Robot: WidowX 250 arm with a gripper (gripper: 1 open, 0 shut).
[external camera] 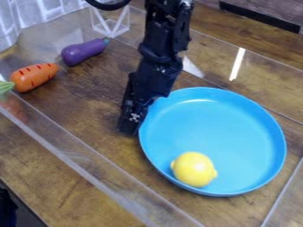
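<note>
My black gripper (134, 111) reaches down from the top centre to the left rim of a blue bowl (219, 133), low over the wooden table. Its fingers are dark and partly blend into the shadow, and I see nothing clearly held between them. A yellow round object (194, 168) sits in the lower part of the bowl.
A toy carrot (34, 76) lies at the left, and a purple toy eggplant (84, 50) lies behind it. The table (71, 133) is otherwise clear left of the bowl and at the front left. A pale object stands in the top left corner.
</note>
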